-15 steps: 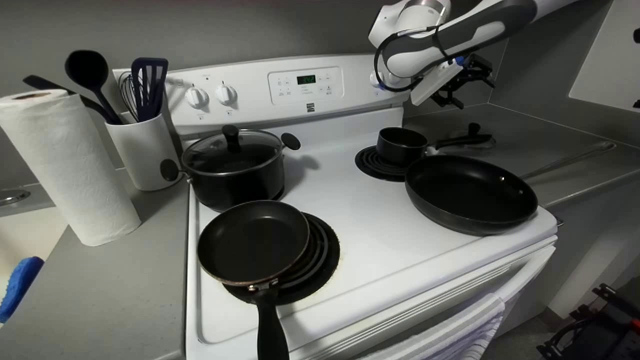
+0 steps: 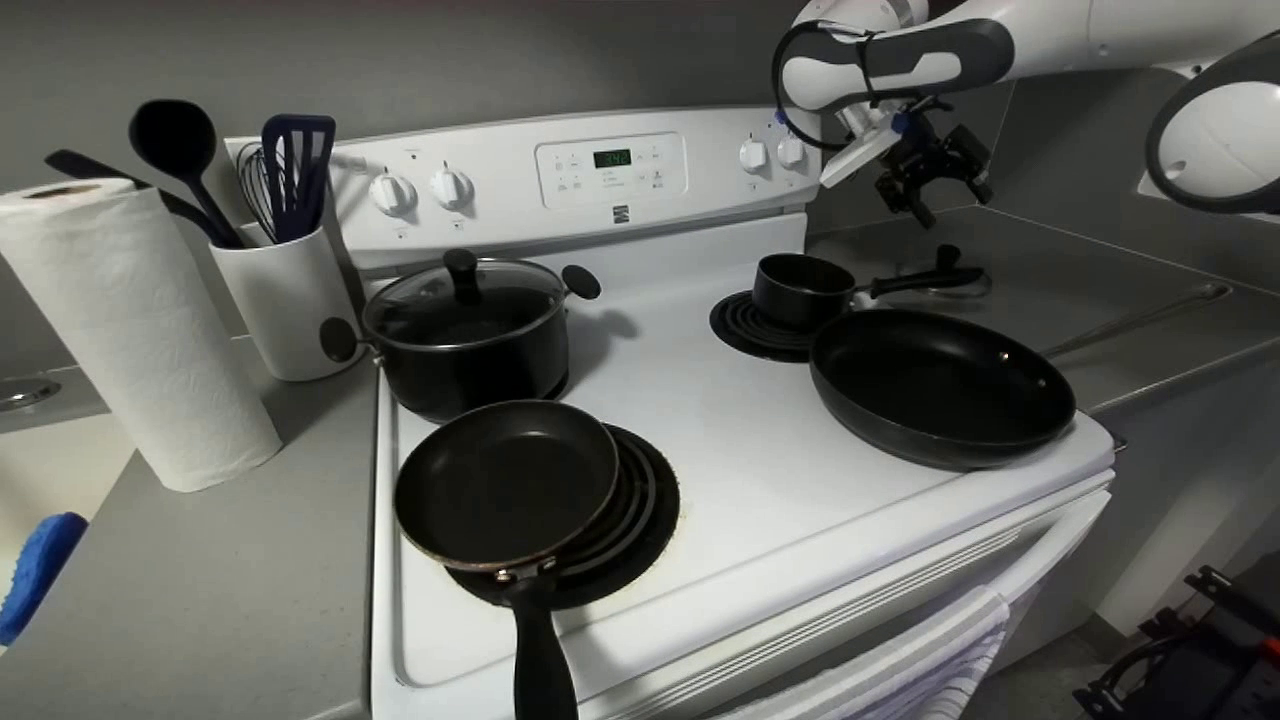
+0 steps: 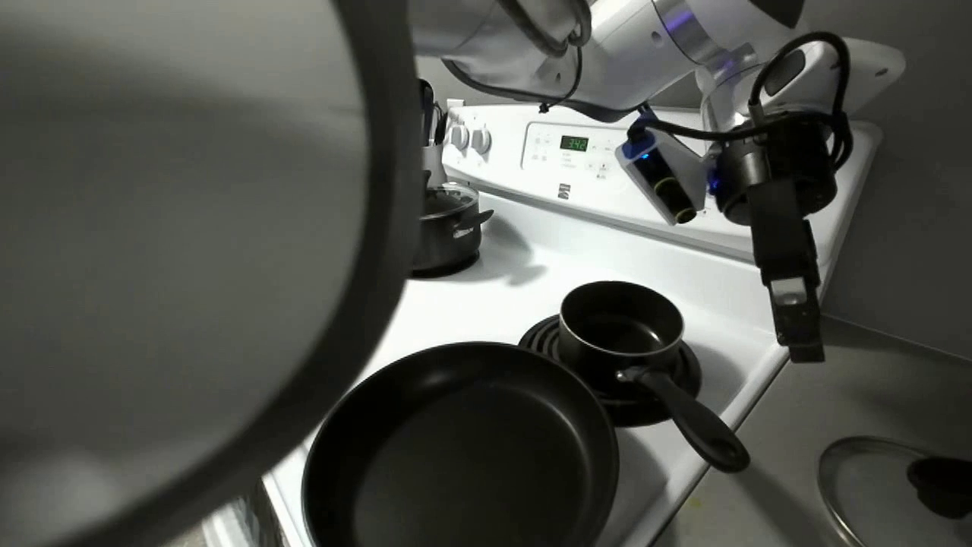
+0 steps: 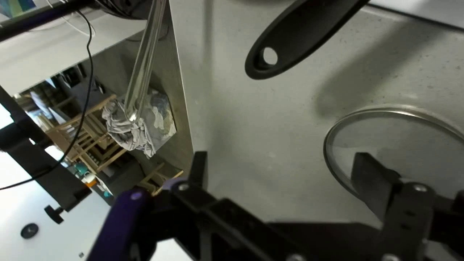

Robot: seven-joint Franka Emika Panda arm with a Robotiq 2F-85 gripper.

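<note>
My gripper [image 2: 955, 206] hangs in the air above the counter to the right of the stove. Its two fingers stand wide apart in the wrist view, with nothing held between them. Below lies a glass lid [image 4: 404, 148] with a metal rim, partly covered by the right finger [image 4: 367, 178]. The lid's black knob [image 3: 943, 485] shows in exterior view 2. A small black saucepan [image 3: 629, 333] sits on the back right burner, its handle [image 4: 300, 37] reaching out over the counter.
A large black frying pan [image 2: 948, 390] rests at the stove's front right. A lidded pot [image 2: 474, 348] and a smaller pan [image 2: 510, 486] occupy the left side. The frying pan's metal handle reaches out near the counter's front edge. Counter space between the frying pan's handle and lid is bare.
The arm has shifted right and lower in exterior view 1, and the gripper has turned so that its fingers point more downward. The cookware has stayed in place.
</note>
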